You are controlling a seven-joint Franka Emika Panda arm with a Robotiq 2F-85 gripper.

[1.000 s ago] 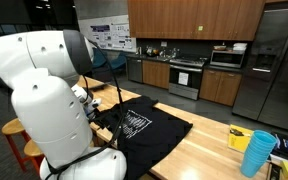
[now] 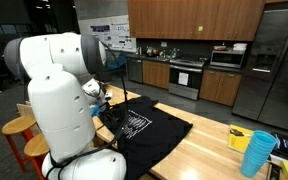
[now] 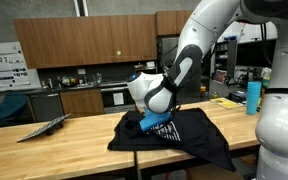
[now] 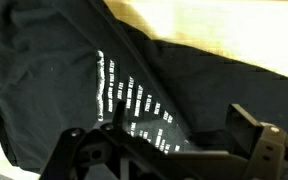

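Note:
A black cloth garment (image 2: 167, 133) with white lettering is spread over the wooden table, rumpled in places. In the wrist view the same black cloth (image 4: 54, 70) fills much of the picture, its white print running between my fingers and a fold crossing near the middle. My gripper stands open above it, the two dark fingers wide apart with no cloth clearly pinched between them. From the second exterior side the cloth (image 3: 206, 126) lies below the arm, and the gripper itself is hard to make out there.
Blue cups (image 2: 257, 153) stand at the table's right end, near a yellow item (image 2: 240, 138). A dark flat object (image 3: 48, 127) rests toward the table's left. Bare wood (image 2: 199, 150) shows right of the cloth. Stools (image 2: 22, 125) stand beside the table.
The arm's wrist end has moved up and toward the cloth from the table's left side, and its forearm has shifted slightly. The cloth looks much the same.

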